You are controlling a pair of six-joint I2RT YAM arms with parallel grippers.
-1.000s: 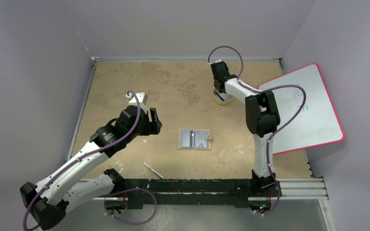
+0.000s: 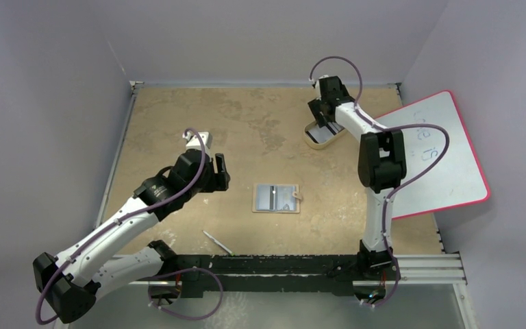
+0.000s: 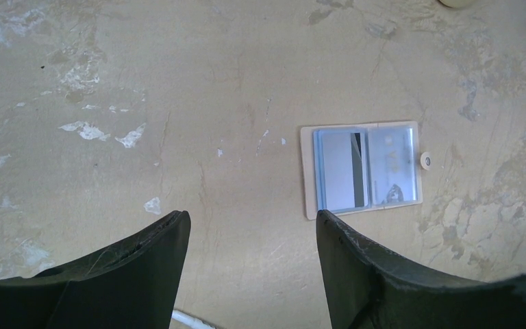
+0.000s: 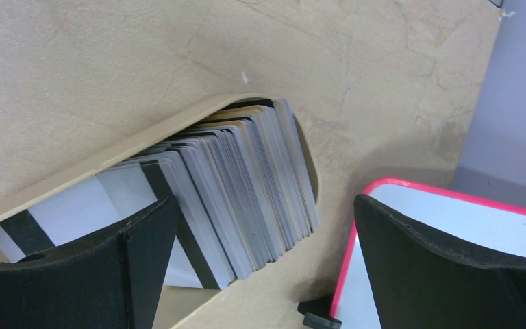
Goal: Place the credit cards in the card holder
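Observation:
A beige oval tray (image 2: 318,139) at the back right holds a row of stacked cards (image 4: 246,185), some with dark stripes. My right gripper is open just over them, one finger over the cards, the other beside the tray. The card holder (image 3: 342,171), a flat pale case with clear blue-rimmed pockets and a card in its left side, lies at front centre. My left gripper (image 2: 216,164) hangs open to its left, nothing between its fingers.
A whiteboard (image 2: 438,171) with red edge covers the right of the table, near the tray. A white pen (image 2: 216,241) lies at the front. The left and middle table (image 2: 260,123) are mostly clear.
My right gripper has moved back and to the right over the tray of cards. My left arm has barely moved.

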